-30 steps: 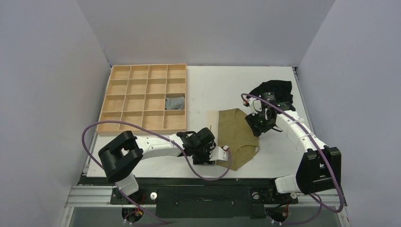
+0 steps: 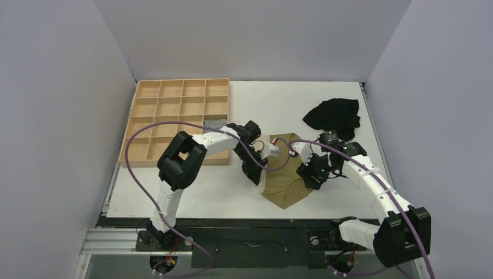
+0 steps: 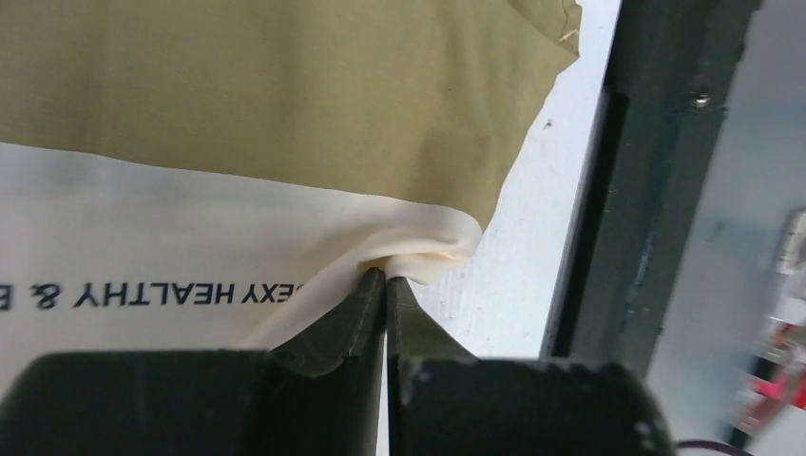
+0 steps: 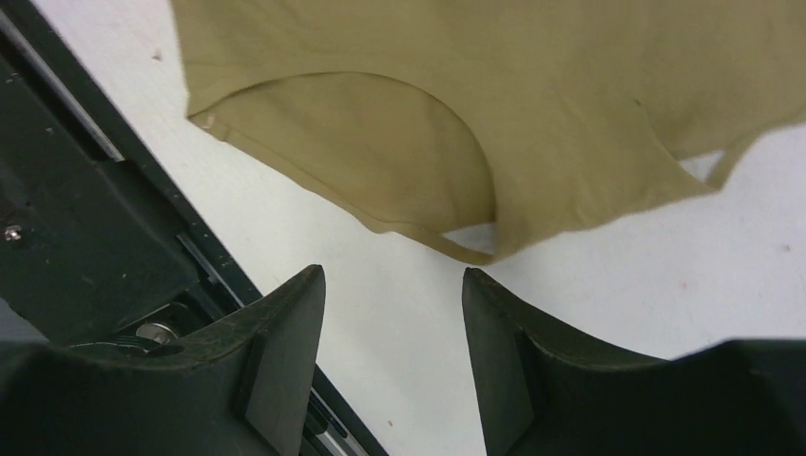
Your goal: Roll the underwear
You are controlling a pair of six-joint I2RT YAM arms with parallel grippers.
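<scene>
Olive underwear (image 2: pixel 285 183) with a white lettered waistband (image 3: pixel 162 247) lies spread on the white table. The band is on its left side. My left gripper is shut at the band's near end, where a fold of white fabric rises at its tips; whether any is pinched is unclear. My right gripper stands open over bare table beside the underwear's edge, nothing between its fingers.
A wooden grid box (image 2: pixel 168 90) stands back left, striped cloth (image 2: pixel 215 125) in one compartment, partly behind the left arm. Black cloth (image 2: pixel 334 110) lies back right. The table behind the underwear is clear.
My left gripper has moved away from the front edge, up along the waistband. My right gripper has moved toward the front and slightly left, beside the underwear's right edge.
</scene>
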